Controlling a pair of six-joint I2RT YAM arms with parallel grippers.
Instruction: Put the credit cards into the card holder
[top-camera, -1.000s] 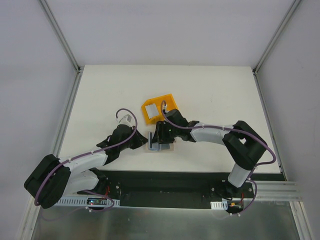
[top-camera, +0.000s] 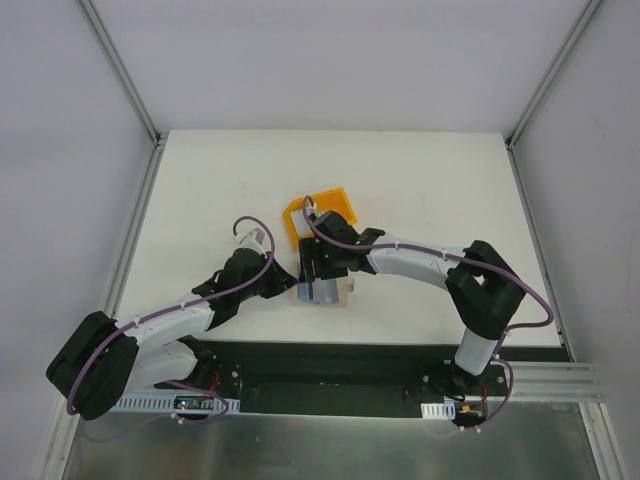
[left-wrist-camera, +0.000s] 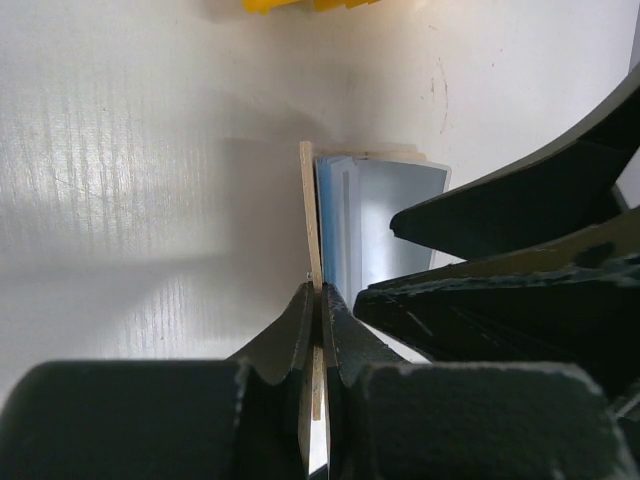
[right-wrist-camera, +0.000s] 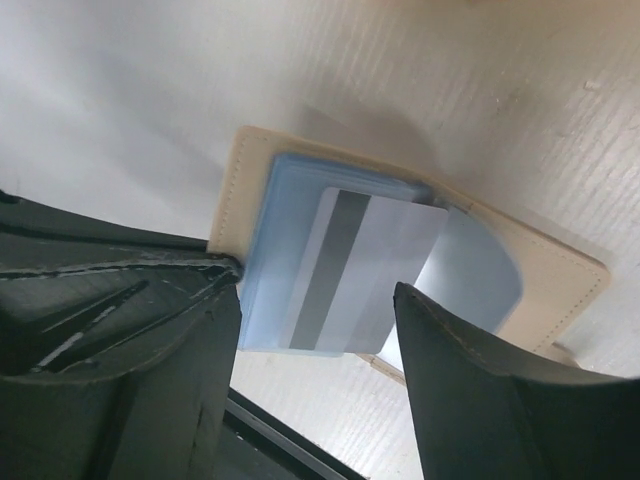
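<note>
The beige card holder (right-wrist-camera: 560, 285) lies spread on the table with its bluish clear sleeves (right-wrist-camera: 268, 270) showing. A white card (right-wrist-camera: 385, 265) with a grey stripe lies at these sleeves; how deep it sits in one is unclear. At the holder's left edge, my left gripper is shut on the thin beige cover, visible between its fingertips. My right gripper stands part open above the holder, its fingers on either side of the card in the right wrist view, without a grip on it. From above, the right gripper (top-camera: 308, 278) hides part of the holder.
Behind the holder stands a yellow-orange tray (top-camera: 335, 203) with a white card (top-camera: 298, 222) in it. The right arm passes near its front corner. Both sides of the table are clear.
My right gripper shifted slightly back and left over the holder. The dark stripe now shows farther right than about a second ago. The left arm has stayed still.
</note>
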